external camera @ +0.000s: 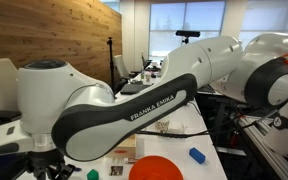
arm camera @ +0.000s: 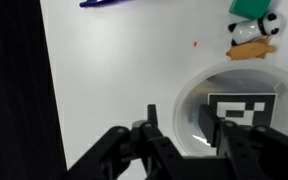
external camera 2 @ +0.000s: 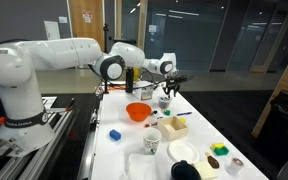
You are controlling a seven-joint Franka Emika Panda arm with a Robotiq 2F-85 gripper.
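My gripper shows at the bottom of the wrist view, its dark fingers apart. Below and between them lies the left rim of a clear round container [arm camera: 187,92]. Inside or beneath that container, a black-and-white marker [arm camera: 246,108] shows, partly hidden by the right finger. Nothing can be seen clasped between the fingers, though the clear rim makes contact hard to judge. In exterior view 1 the gripper [external camera: 49,166] is low at the left, partly cut off by the frame edge.
A panda figure [arm camera: 252,28], a green block [arm camera: 250,7] and a purple pen [arm camera: 109,2] lie near the container. An orange bowl [external camera 2: 139,111], a wooden box [external camera 2: 172,128], a mug [external camera 2: 150,147] and a blue block [external camera 2: 115,134] stand elsewhere on the white table. The wrist view's left side is clear.
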